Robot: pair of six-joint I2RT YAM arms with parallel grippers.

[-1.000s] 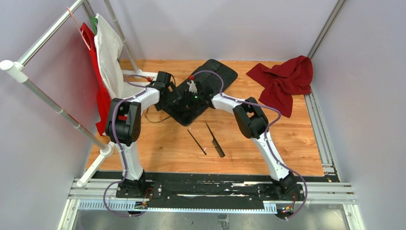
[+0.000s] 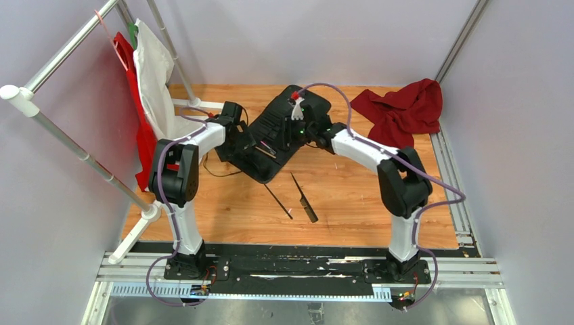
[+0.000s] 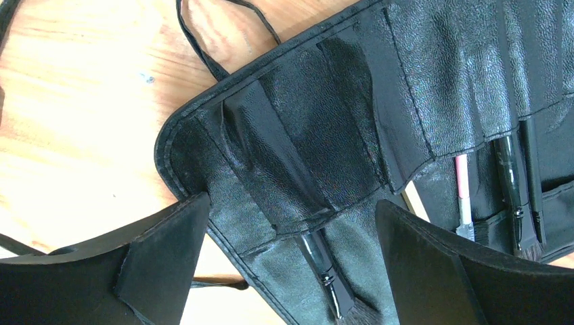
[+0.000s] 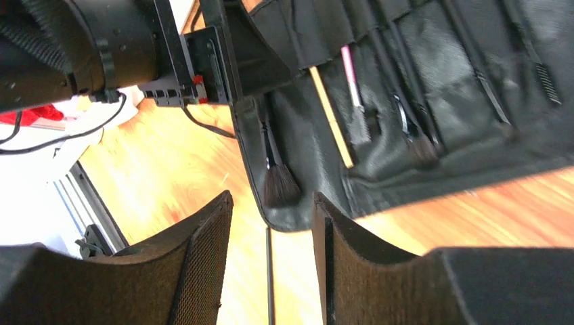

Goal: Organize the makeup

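Note:
The black brush roll [image 2: 274, 162] lies unrolled at an angle across the back of the table. In its pockets are a dark fluffy brush [image 4: 279, 183], a yellow stick [image 4: 332, 122], a pink-handled brush [image 4: 352, 84] and several black brushes [image 4: 409, 101]. Over the roll's left end, my left gripper is open, its fingers wide apart on either side of the first pocket. Above the middle of the roll hangs my open right gripper, with nothing between its fingers. A thin black stick [image 2: 278, 202] and a black pointed-tail comb [image 2: 306, 200] lie on bare wood in front.
A red cloth [image 2: 406, 112] is crumpled at the back right. On the left stands a white rack [image 2: 81, 156] with a red and a white garment hanging. The roll's tie cord [image 2: 223, 175] trails over the wood. The table's front right is clear.
My right gripper has moved to the right along the roll, uncovering the yellow and pink handles. My left arm has stayed in place.

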